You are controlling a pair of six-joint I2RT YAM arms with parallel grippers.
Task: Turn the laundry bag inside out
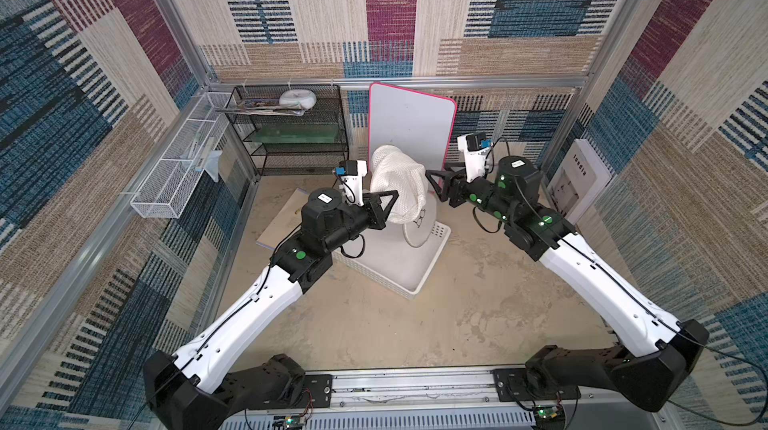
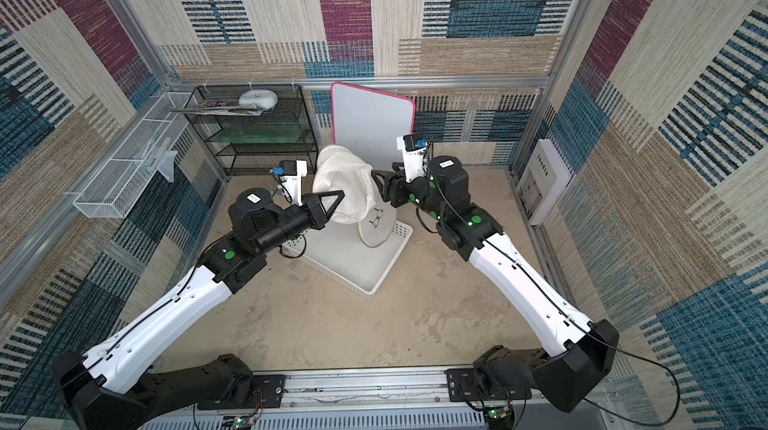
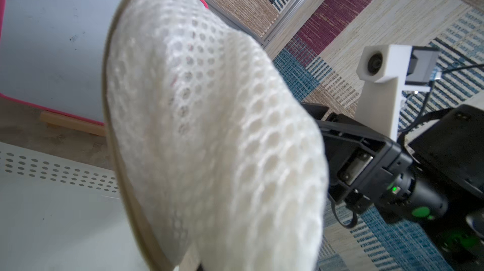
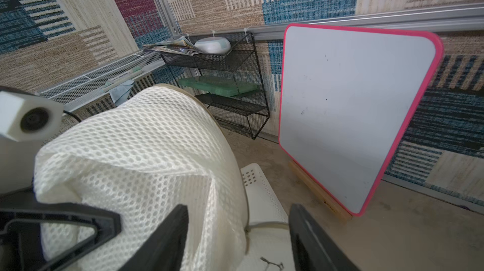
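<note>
The white mesh laundry bag (image 1: 400, 177) hangs above the basket, with a beige rim and a flat round flap (image 1: 424, 220) drooping below it. My left gripper (image 1: 395, 195) is shut on the bag's near left side; its fingertips are mostly hidden by mesh in the left wrist view. At the bag's right side, my right gripper stands open, its two fingers (image 4: 174, 235) spread wide. Folds of the bag (image 4: 151, 144) show just behind and left of those fingers, creased around a hollow facing the right wrist camera.
A white perforated basket (image 1: 412, 289) sits under the bag, apparently empty where visible. Behind it leans a pink-edged whiteboard (image 4: 353, 109). A black wire shelf (image 1: 300, 167) stands back left, a white box (image 1: 577, 181) at right. The front of the table is bare.
</note>
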